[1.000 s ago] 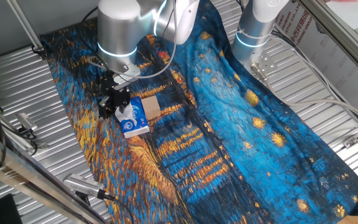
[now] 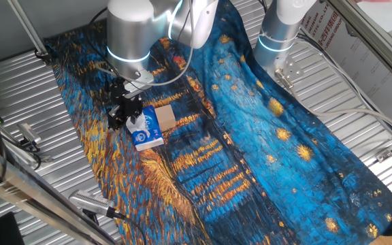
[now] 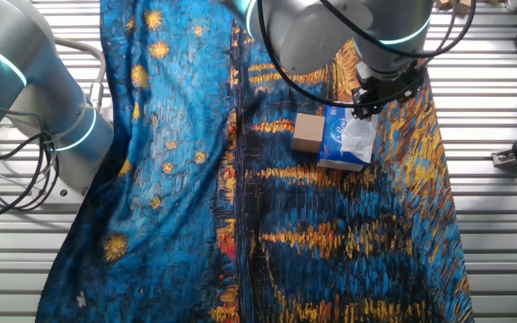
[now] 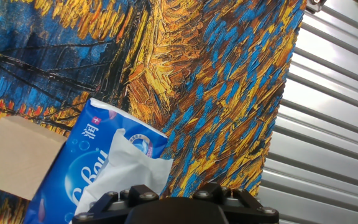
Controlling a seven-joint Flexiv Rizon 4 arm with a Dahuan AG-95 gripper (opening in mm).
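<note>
A blue and white tissue pack [image 2: 147,129] lies on the patterned cloth, with a white tissue [image 4: 132,168] sticking up out of its top. My black gripper shows only at the bottom edge of the wrist view, close to that tissue, which runs down behind the left finger. Seen from exterior view 1, the gripper [image 2: 125,112] hangs just beside the pack's upper left end. Whether its fingers are apart or hold any tissue is too unclear to make out. Against the pack's other side sits a small brown box [image 3: 308,132].
The starry painted cloth [image 2: 250,136] covers most of the slatted metal table [image 4: 322,124] and is slightly wrinkled. My arm's base [image 2: 275,51] stands at the far side. A grey device [image 2: 92,203] with a cable lies at the near left. Much of the cloth is bare.
</note>
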